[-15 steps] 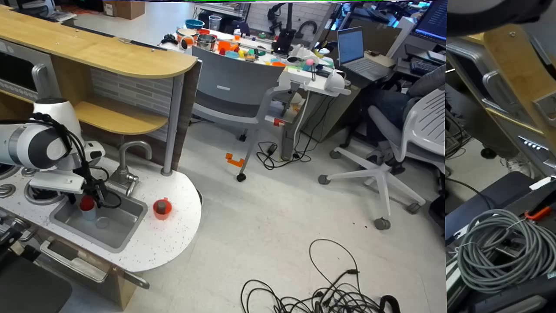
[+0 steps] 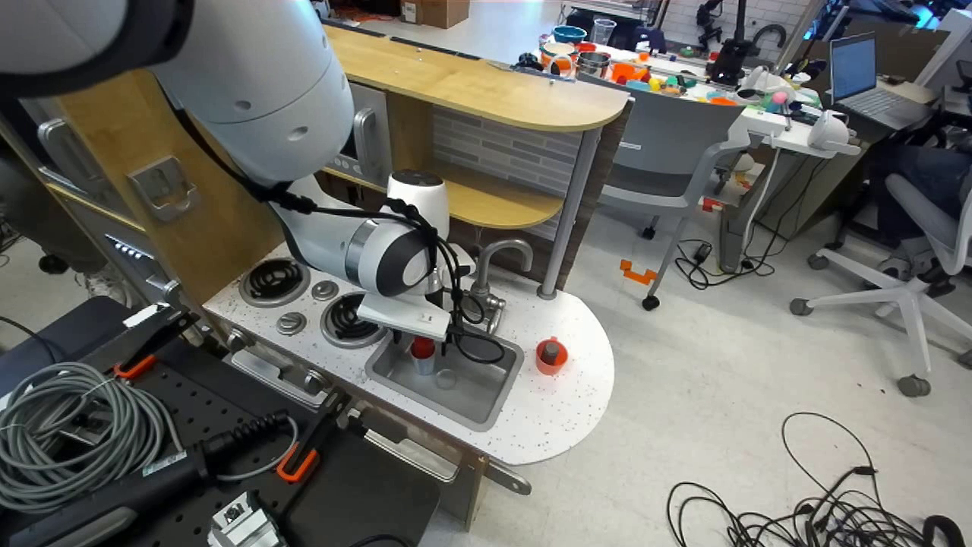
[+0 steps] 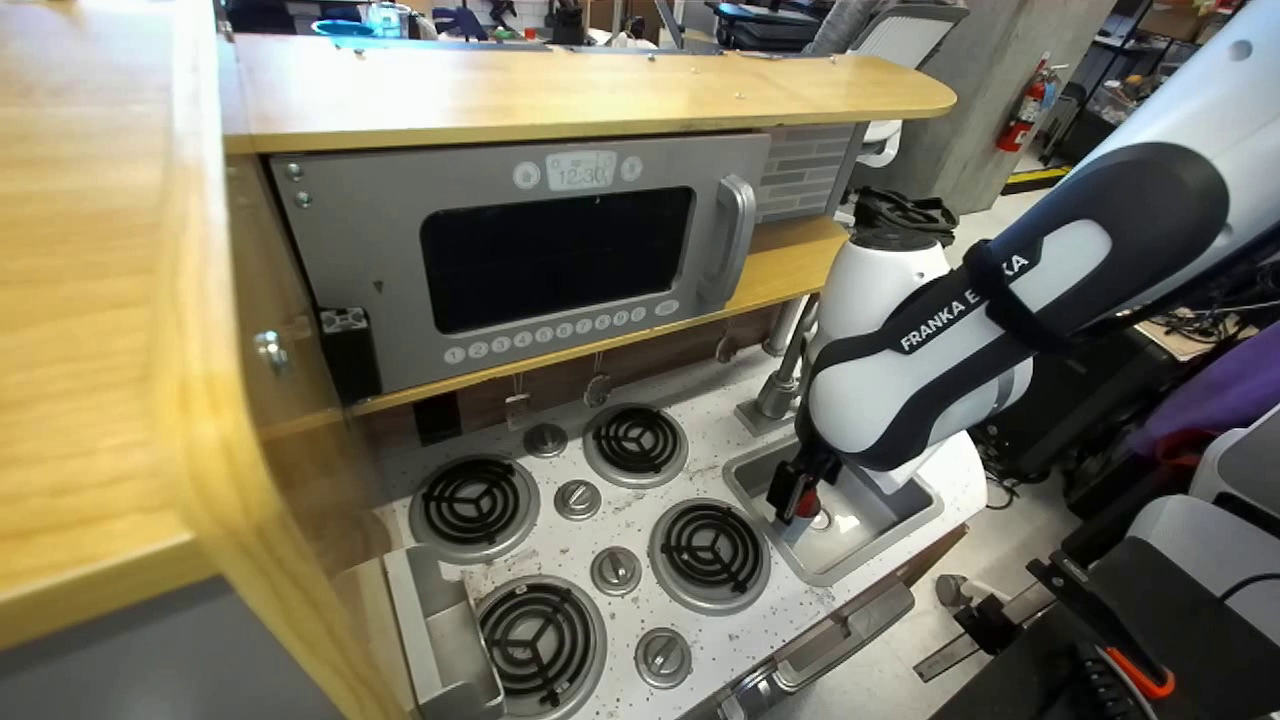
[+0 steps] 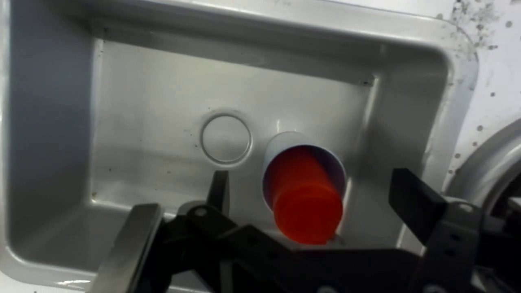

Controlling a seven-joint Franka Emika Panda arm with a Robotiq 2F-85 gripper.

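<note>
A red cup (image 4: 308, 205) stands tilted inside a pale grey cup (image 4: 282, 142) on the sink floor, its closed end up. In the wrist view my gripper is open, its black fingers (image 4: 414, 200) wide apart on either side of the cups. Exterior view 1 has the hand above the left part of the sink, with the red cup (image 2: 423, 347) and the pale cup (image 2: 424, 365) just below it. From the stove side, the hand covers part of the red cup (image 3: 809, 502). Nothing is held.
The grey sink (image 2: 478, 418) has raised walls close round the cups. An orange-red cup (image 2: 551, 355) with something dark inside stands on the counter to the right. The faucet (image 2: 487, 273) rises behind the sink; stove burners (image 3: 710, 554) lie to its left.
Measured against the sink, my hand has moved to the right and slightly down over the cups. Both cups appear to be in the same place.
</note>
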